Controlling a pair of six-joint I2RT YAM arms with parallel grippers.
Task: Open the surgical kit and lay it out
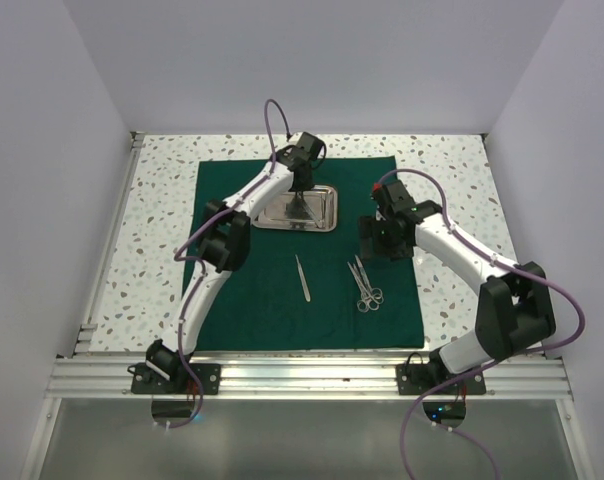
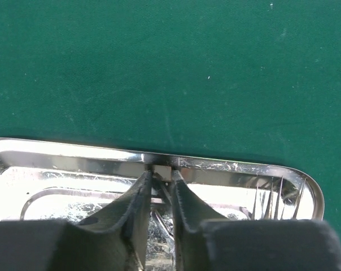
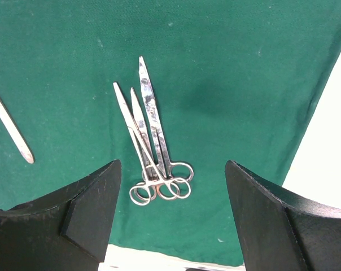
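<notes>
A steel tray [image 1: 277,221] holds metal instruments [image 2: 275,200]. My left gripper [image 1: 300,188] is down in it at the far wall, fingertips close together around a slim instrument [image 2: 166,228]; whether it grips it is unclear. My right gripper hangs open above several scissor-like instruments [image 3: 151,107], which lie overlapping on the green cloth [image 3: 244,96]. A slim metal handle [image 3: 9,124] lies to their left, also seen between tray and near edge in the top view.
The cloth's near left half [image 1: 242,315] is bare. A white speckled table surface [image 1: 462,170] surrounds the cloth.
</notes>
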